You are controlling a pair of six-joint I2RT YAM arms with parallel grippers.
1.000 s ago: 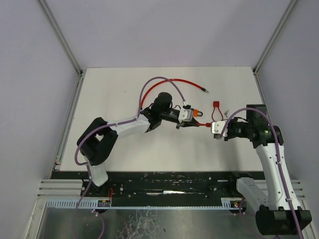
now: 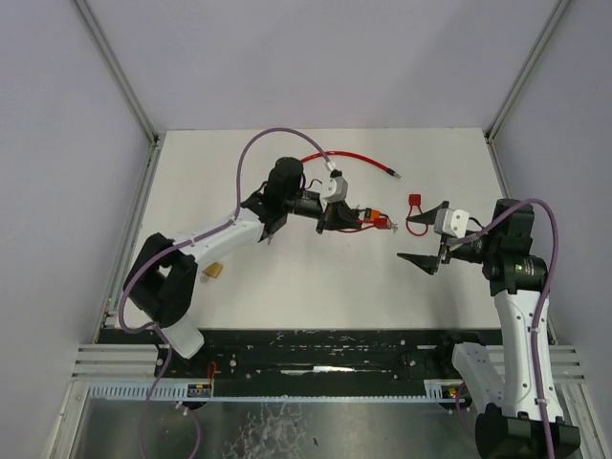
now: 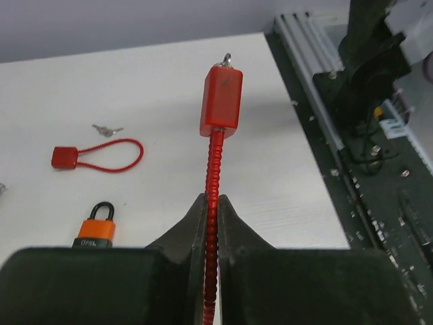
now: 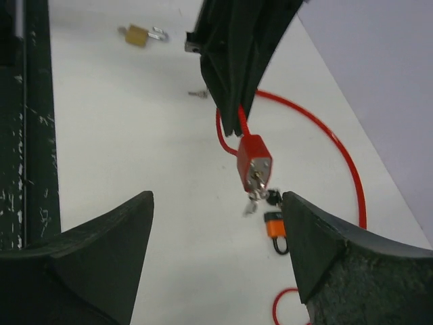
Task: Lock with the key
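Observation:
My left gripper (image 2: 337, 222) is shut on the red cable (image 3: 212, 169) of a lock, whose red body (image 3: 220, 101) points outward with a metal tip, toward my right gripper (image 2: 424, 239). The right gripper stands open, apart from that body, nothing between its fingers. An orange padlock (image 3: 95, 227) lies on the table below. A second red cable lock (image 3: 65, 158) lies at the right of the top view, with small keys (image 3: 107, 131) beside it in the left wrist view.
A long red cable (image 2: 344, 153) lies at the back. A brass padlock (image 4: 137, 36) is at the left. The white table (image 2: 354, 287) is clear at the front middle.
My left gripper has drawn back leftward with the red lock. My right gripper has moved off the lock's body and now shows open.

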